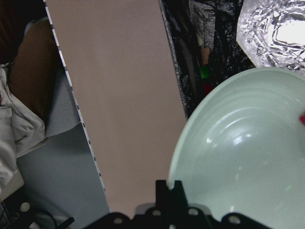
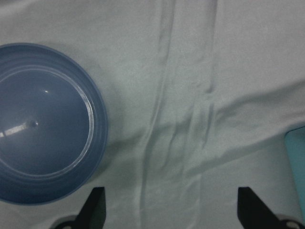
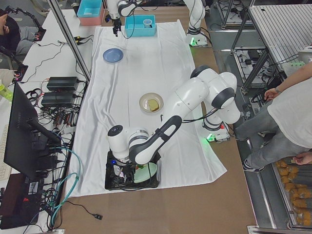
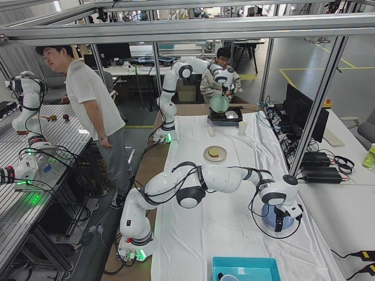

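My left gripper is shut on the rim of a pale green plate (image 1: 238,157), held over the black bag-lined bin (image 3: 109,178), which has crumpled foil (image 1: 271,33) in it. My right gripper is open, empty, above the blue plate (image 2: 40,119) on the white cloth. A cream plate (image 4: 208,157) with a yellow item (image 3: 153,104) on it lies mid-table.
A turquoise bin (image 4: 246,266) with a cup stands at the far end of the cloth from the black bin. Monitors and cables line one side of the table; a person stands on the other.
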